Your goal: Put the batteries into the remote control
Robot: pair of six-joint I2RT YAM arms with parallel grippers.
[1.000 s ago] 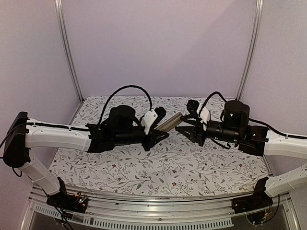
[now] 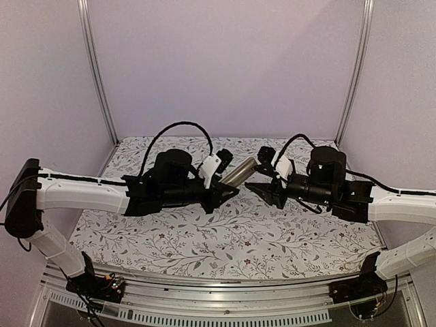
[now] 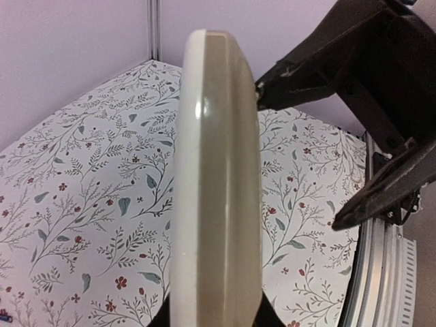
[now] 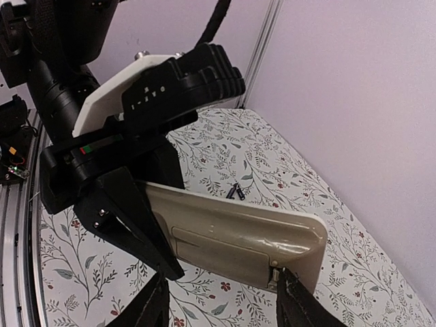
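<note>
A whitish remote control point(image 4: 238, 231) is held tilted above the table, with my left gripper point(image 2: 226, 192) shut on its lower end. In the right wrist view, its battery cover point(image 4: 221, 255) faces the camera. My right gripper stands part open beside the remote's upper end. One of its fingertips point(image 4: 287, 283) is at the latch end of the cover, seemingly touching it; the other finger point(image 4: 153, 303) is clear of the remote. Two small dark batteries point(image 4: 235, 191) appear to lie on the table behind the remote.
The flower-patterned table point(image 2: 197, 242) is bare below both arms. Pale walls point(image 2: 225, 68) close off the back and sides, and a metal rail point(image 2: 225, 300) runs along the front edge.
My right gripper has shifted slightly left and down, closer against the remote's upper end. The left gripper and the remote have hardly moved.
</note>
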